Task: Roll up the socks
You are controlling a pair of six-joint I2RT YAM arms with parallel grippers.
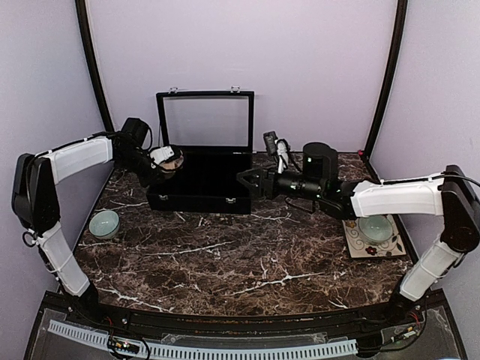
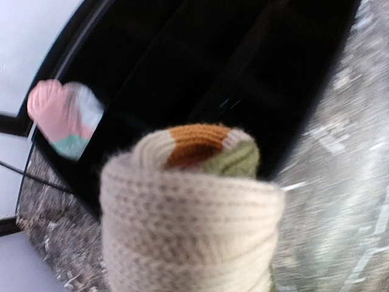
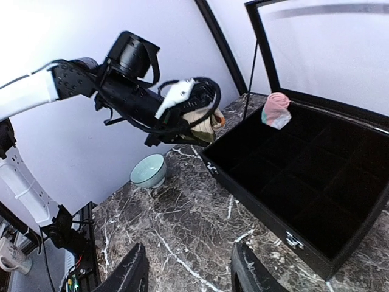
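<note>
A beige sock roll (image 2: 191,225) with orange and green inside fills the lower middle of the left wrist view. My left gripper is shut on this roll, over the left side of the black box (image 1: 199,203); its own fingers are hidden in its wrist view. A pink, white and teal sock roll (image 2: 58,115) sits in the box's far left corner. To the right of the box, my right gripper stands open and empty, its two fingers (image 3: 135,271) well apart above the marble table.
A pale green bowl (image 1: 104,224) stands on the left of the table, and another bowl (image 1: 375,229) rests on a flowered mat (image 1: 356,246) at the right. The box's lid frame (image 1: 250,120) is raised at the back. The front of the table is clear.
</note>
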